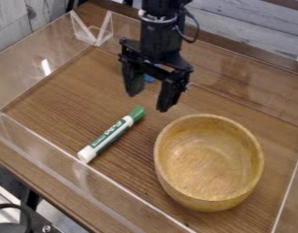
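My black gripper [155, 80] hangs in the upper middle, open, above the wooden table. Behind it a blue block [146, 73] is mostly hidden. A white tube with a green cap [106, 138] lies on the table below and left of the gripper. An empty tan oval bowl [209, 157] sits at the lower right.
The table [54, 100] is clear at the left and upper right. A clear rim runs along its edges. A dark object [11, 218] pokes in at the bottom left corner.
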